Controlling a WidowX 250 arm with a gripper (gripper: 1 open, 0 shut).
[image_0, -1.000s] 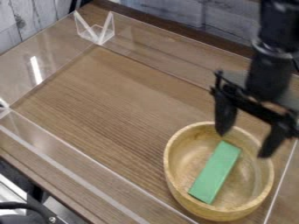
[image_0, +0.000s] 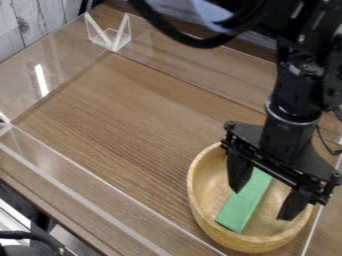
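Observation:
A round cream-yellow bowl (image_0: 209, 191) sits on the wooden table at the lower right, with a green rectangular block (image_0: 238, 214) lying inside it. My black gripper (image_0: 265, 186) is open above and partly inside the bowl, its fingers around the upper part of the block; contact cannot be told. The arm hides the bowl's upper right and part of the block.
A small clear plastic holder (image_0: 110, 32) stands at the back left. The wooden table (image_0: 120, 110) is clear across the middle and left. Dark cables or parts show at the bottom left corner.
My gripper has come down and left from above the bowl to reach into it over the block. The bowl and block appear unmoved.

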